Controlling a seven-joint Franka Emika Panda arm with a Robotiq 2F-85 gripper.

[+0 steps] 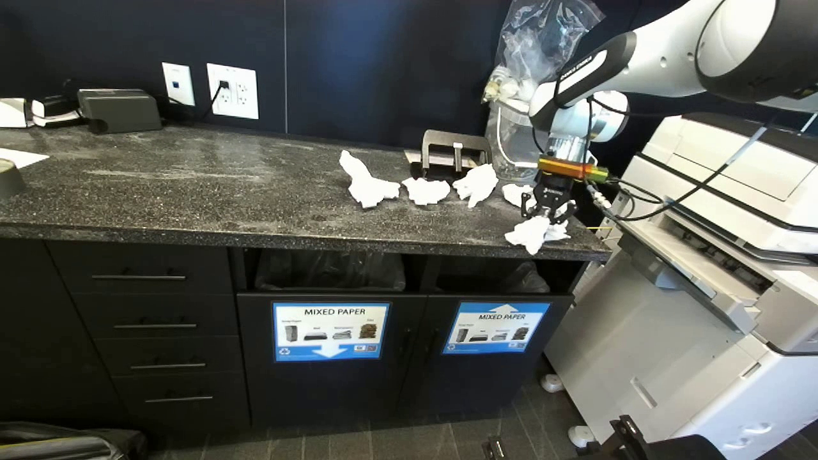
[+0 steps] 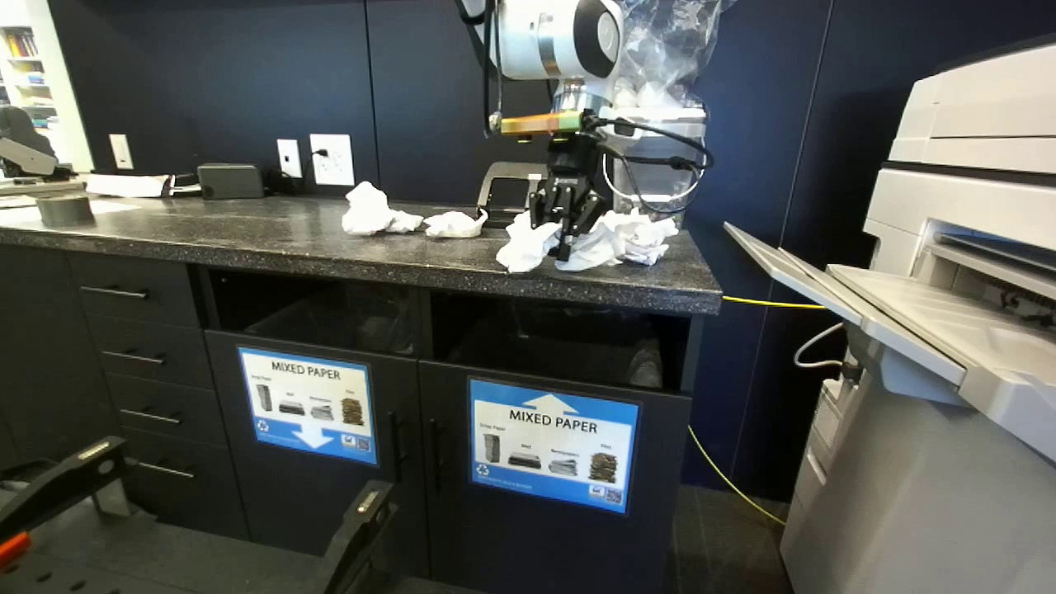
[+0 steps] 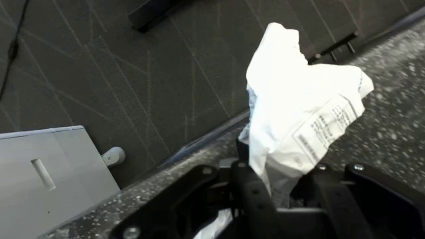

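Note:
My gripper is shut on a crumpled white paper by the counter's front right edge. In the wrist view, that crumpled paper sticks out beyond the dark fingers, with printed lines on one side. It partly covers the counter edge, and floor shows past it. Other crumpled papers lie along the counter: one at the left, a small one, one before the black device, and one partly behind my gripper.
The dark counter is mostly clear toward the left. A clear bin with a plastic bag stands behind my gripper. Below the counter are two bin openings with Mixed Paper signs. A printer stands close on the right.

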